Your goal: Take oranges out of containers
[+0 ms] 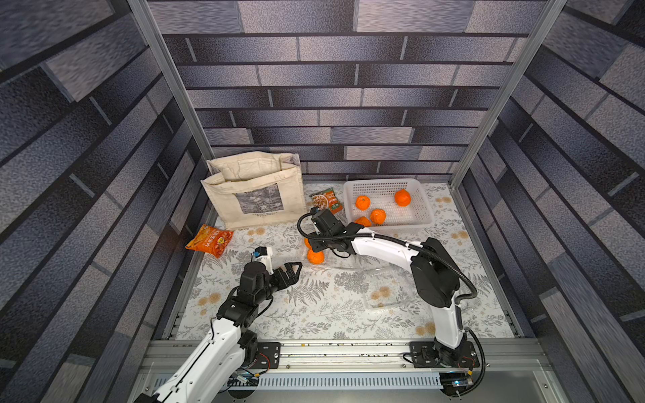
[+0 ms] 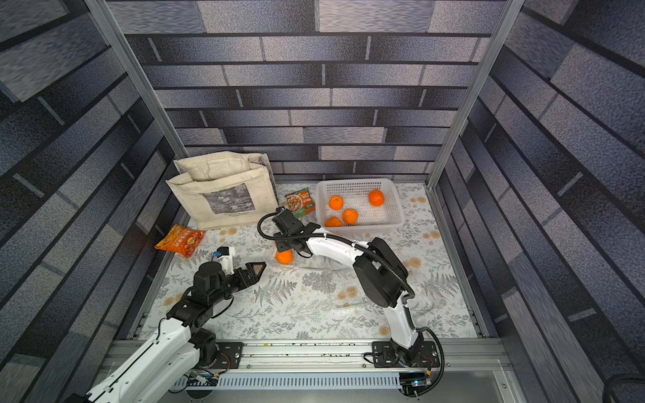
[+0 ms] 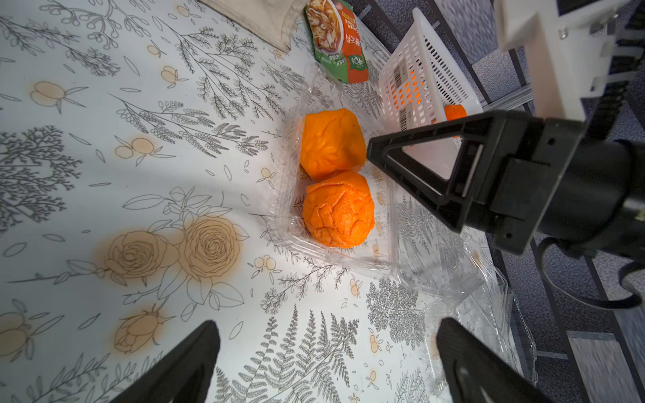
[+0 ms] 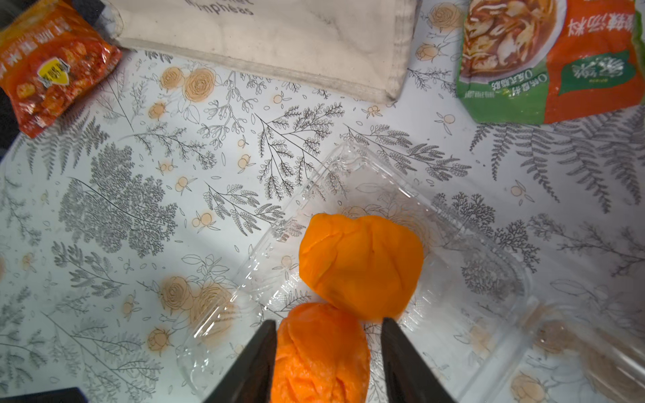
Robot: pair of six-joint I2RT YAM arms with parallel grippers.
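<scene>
Two oranges, a crinkled one (image 3: 339, 209) and a smoother one (image 3: 332, 141), sit touching in a clear plastic container (image 4: 470, 302). My right gripper hangs over them, its blurred fingertips apart on either side of the crinkled orange; whether they touch it I cannot tell. A white perforated basket (image 1: 420, 208) at the back right holds several oranges (image 1: 402, 197). My left gripper is open at the front left, nothing between its fingers.
A canvas bag (image 1: 255, 201) stands at the back left, an orange snack packet (image 1: 208, 239) beside it and a green-red packet (image 1: 326, 200) next to the basket. More clear plastic (image 3: 470, 322) lies right of the container. The front table is clear.
</scene>
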